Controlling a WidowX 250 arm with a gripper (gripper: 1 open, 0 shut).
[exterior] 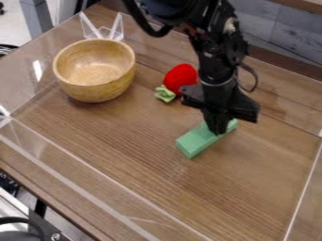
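A black robot gripper [221,117] hangs over the right-middle of the wooden table, just above a green flat block [199,141]. Its lower parts cover the upper end of the block; whether it touches the block or has anything between its fingers is hard to tell.
A tan bowl [94,81] sits at the upper left. A red object [179,77] and a small light-green item [165,94] lie left of the arm, behind the gripper. The front and right of the table are clear.
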